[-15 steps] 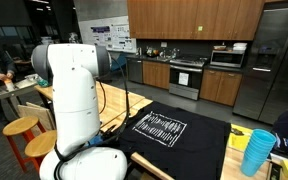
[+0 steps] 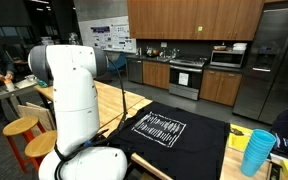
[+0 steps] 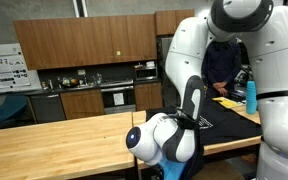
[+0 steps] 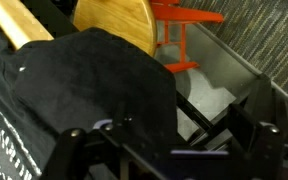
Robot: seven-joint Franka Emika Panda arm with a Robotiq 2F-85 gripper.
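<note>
A black cloth with white print [image 2: 159, 128] lies spread on the wooden table. The wrist view shows the dark cloth [image 4: 94, 75] hanging over the table's edge. My gripper is a dark shape at the bottom right of that view, its fingers open and no object visible between them. In the exterior views, the white arm [image 2: 79, 105] rises at the near left in one and at the right in the other, and the gripper's fingers are hard to make out.
A blue cup [image 2: 256, 153] stands at the table's right end, beside a yellow item [image 2: 239, 137]. Wooden stools with red frames [image 2: 24, 126] stand on the floor at left. Bare wood [image 3: 59, 145] extends across the left table.
The arm's pose looks nearly the same as a second ago. The cloth and blue cup stay where they were.
</note>
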